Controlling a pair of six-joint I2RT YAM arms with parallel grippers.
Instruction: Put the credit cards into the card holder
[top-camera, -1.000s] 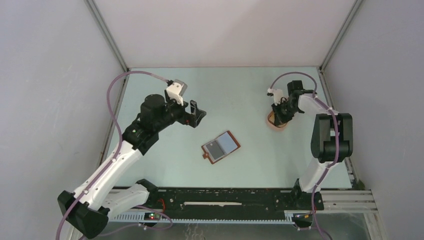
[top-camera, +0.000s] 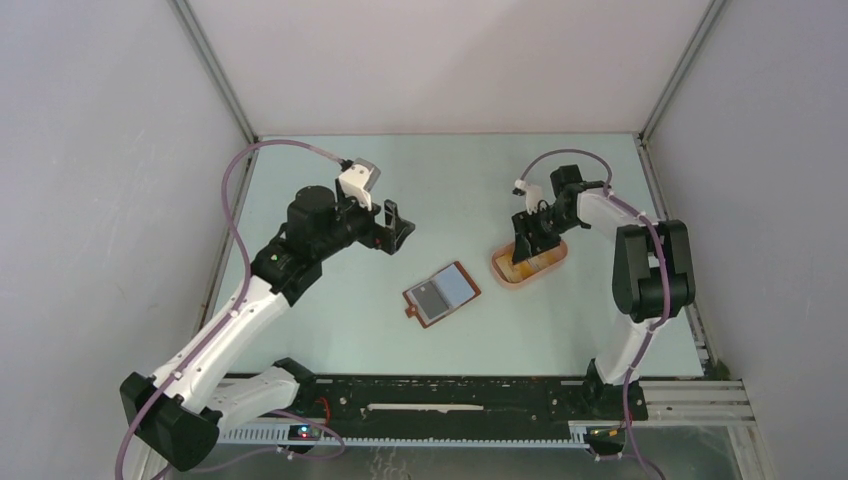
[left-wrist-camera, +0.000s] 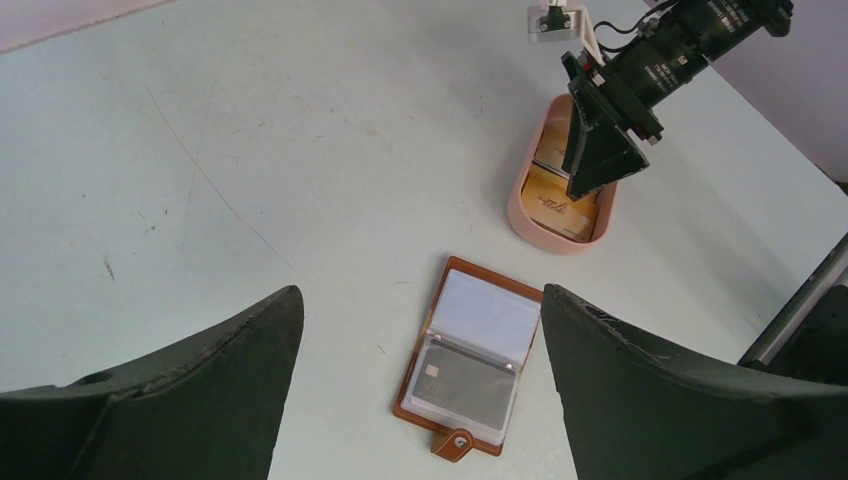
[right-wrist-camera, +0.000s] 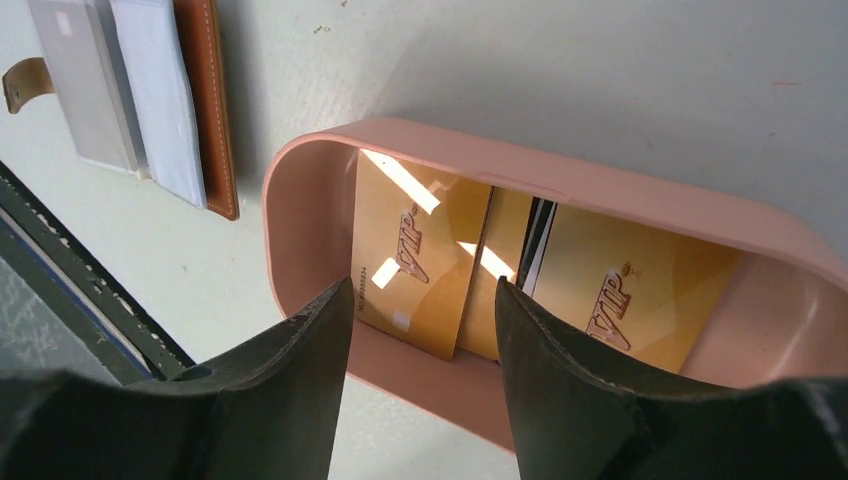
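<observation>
Several gold cards (right-wrist-camera: 420, 250) lie inside a pink oval tray (right-wrist-camera: 640, 197), one of them turned so its lettering shows at the left end. My right gripper stands open over the tray, its fingers (right-wrist-camera: 318, 370) spread above the cards with nothing held. The card holder (top-camera: 441, 294) lies spread open and flat on the table, brown with clear and white pockets and a small strap. In the left wrist view the holder (left-wrist-camera: 468, 355) appears between the spread fingers of my open left gripper, which hangs empty above the table.
The table (top-camera: 450, 180) is bare behind the holder and around the tray. A dark rail (top-camera: 430, 402) runs along the front edge, and pale walls close off the sides.
The pink tray has shifted left, towards the holder. My right arm moved left along with it. The left gripper shifted only a little; the holder stayed put.
</observation>
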